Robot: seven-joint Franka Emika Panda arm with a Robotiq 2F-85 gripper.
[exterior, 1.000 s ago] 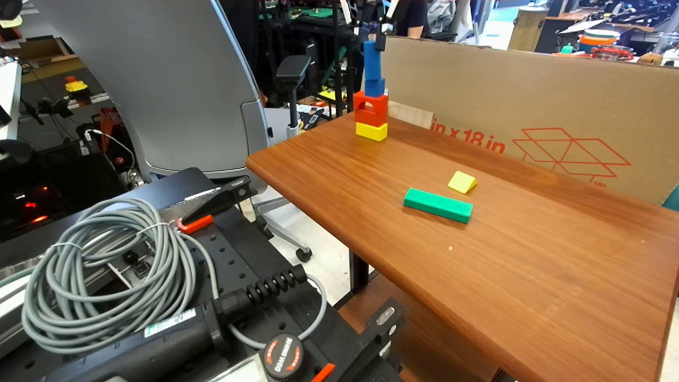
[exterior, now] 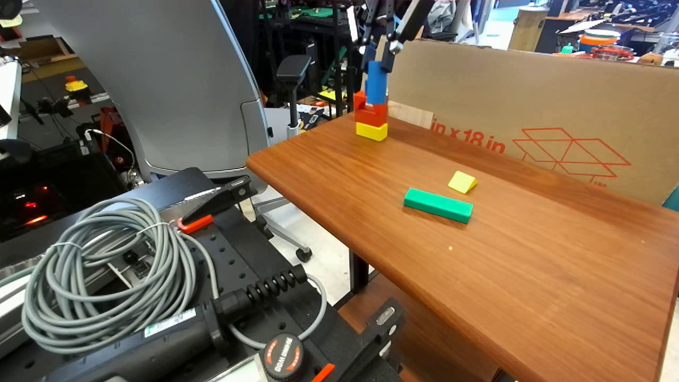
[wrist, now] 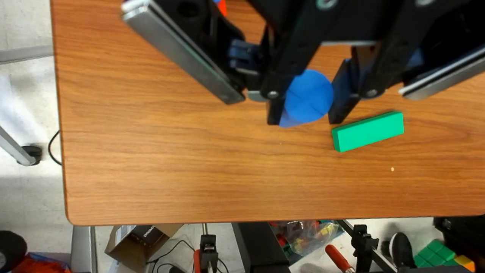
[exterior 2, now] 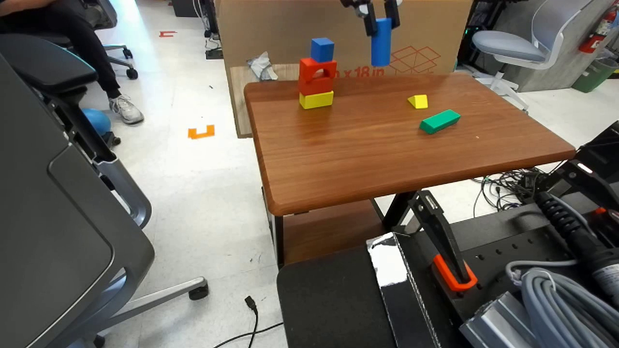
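My gripper (exterior 2: 383,24) is shut on a blue cylinder (exterior 2: 381,46), holding it upright in the air above the table's back part. The wrist view shows the cylinder's round end (wrist: 310,96) between both fingers. To its left in exterior view 2 stands a stack: a yellow block (exterior 2: 316,100) at the bottom, red blocks (exterior 2: 316,86) with an arch cut-out above it, and a blue cube (exterior 2: 322,50) on top. In exterior view 1 the cylinder (exterior: 376,86) overlaps the stack and largely hides the cube.
A green bar (exterior 2: 440,121) and a small yellow wedge (exterior 2: 418,102) lie on the wooden table (exterior 2: 360,156), right of the stack. Behind the table stands a large cardboard sheet (exterior: 528,102). The table's front is clear.
In exterior view 1 the gripper and cylinder have moved down and slightly right. The cylinder now covers much of the cube, which showed below it before. The stack and loose blocks are unmoved.
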